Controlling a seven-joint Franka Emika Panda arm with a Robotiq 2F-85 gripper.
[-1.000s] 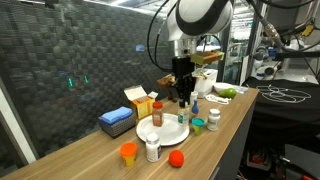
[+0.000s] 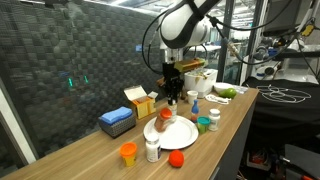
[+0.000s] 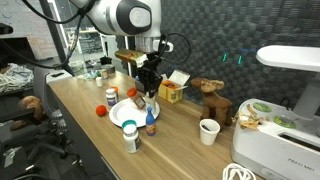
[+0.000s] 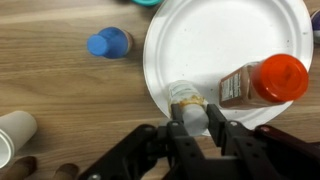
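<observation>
In the wrist view my gripper is shut on a small bottle with a white cap [image 4: 191, 116], over the near part of the white plate [image 4: 208, 45]. Exterior view 1 has the gripper [image 2: 173, 102] pointing down above the plate [image 2: 184, 136], with the pale bottle [image 2: 172, 110] below it. Right beside the held bottle is a red-capped bottle [image 4: 280, 78]; in exterior view 1 this red-capped bottle [image 2: 163, 121] looks tilted. Whether the held bottle's base touches the plate, I cannot tell.
Near the plate stand a blue bottle [image 3: 150, 123], a white jar [image 3: 131, 138], a green cup [image 2: 202, 124] and a white-capped bottle [image 2: 152, 149]. Behind are a yellow box [image 2: 143, 103] and a dark grey basket with a blue cloth on top. The table's left front holds an orange cup and a red ball.
The gripper and the pale bottle have shifted left in exterior view 1, towards the red-capped bottle. That bottle stood upright before and now appears tilted and slightly displaced.
</observation>
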